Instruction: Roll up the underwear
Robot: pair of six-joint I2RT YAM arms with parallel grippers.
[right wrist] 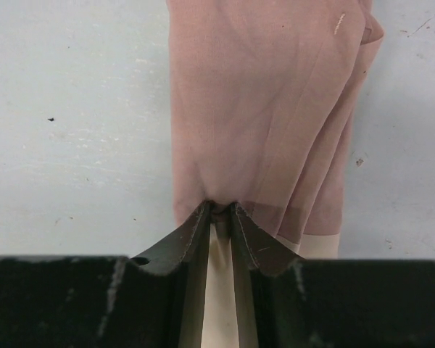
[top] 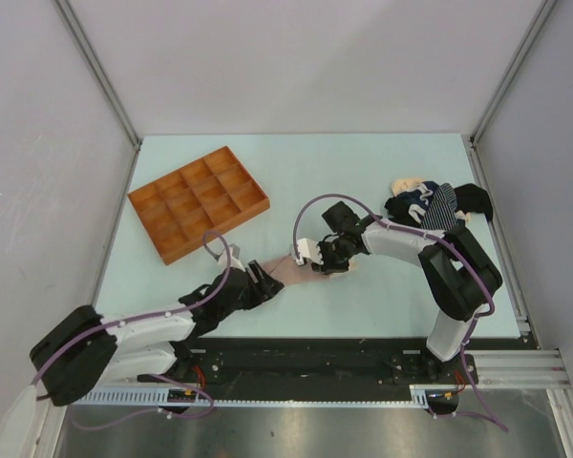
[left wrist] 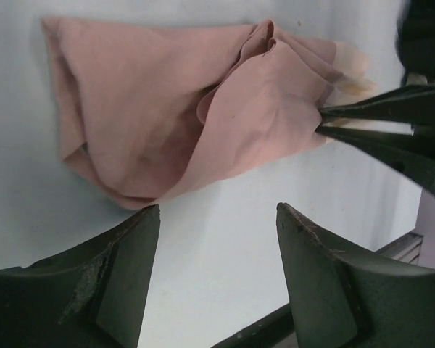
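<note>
The pink underwear (top: 301, 274) with a cream band lies flat and partly folded at the table's middle front. My right gripper is down on it near the band, fingertips close together with fabric pinched between or under them; whether it grips firmly is hard to tell. My left gripper stands part open over the cloth's left end, fingers apart, just short of its lower edge in the left wrist view, where the right gripper's fingers also show at right.
An empty orange divided organizer (top: 199, 204) lies at the back left. A pile of dark, striped and beige clothes (top: 439, 205) sits at the back right. The table (top: 277, 172) is clear behind the underwear and along its front.
</note>
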